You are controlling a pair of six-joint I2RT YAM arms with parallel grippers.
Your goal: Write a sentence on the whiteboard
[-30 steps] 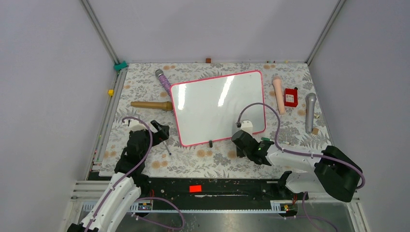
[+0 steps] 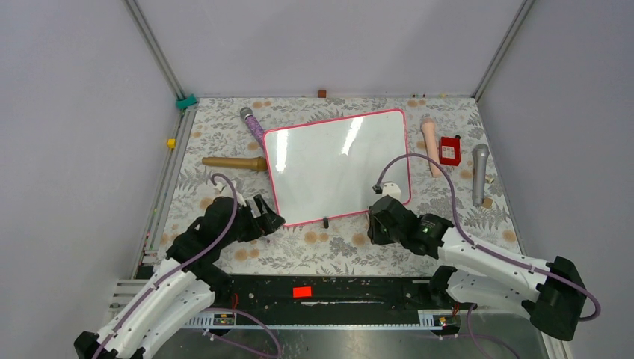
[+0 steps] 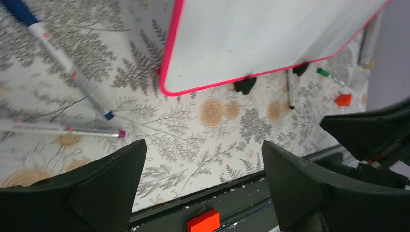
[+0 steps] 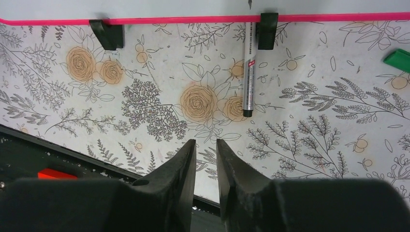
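The whiteboard (image 2: 336,172) lies tilted slightly on the floral table, pink-edged and blank as far as I can see. My left gripper (image 2: 265,217) is open at its lower left corner; below it in the left wrist view lie a blue-capped marker (image 3: 63,63) and a purple-ended marker (image 3: 63,128). My right gripper is part open, with nothing between its fingertips, just short of a black-capped silver marker (image 4: 249,72) beside a black clip (image 4: 267,31) on the board's lower edge.
Microphone-like rods (image 2: 232,162) flank the board, with a red box (image 2: 449,150) at right. A green object (image 4: 397,60) lies by the board's lower right. A red block (image 2: 301,292) sits on the dark front strip.
My left arm has moved right toward the board's lower left corner. My right arm shifted right, staying at the board's lower right.
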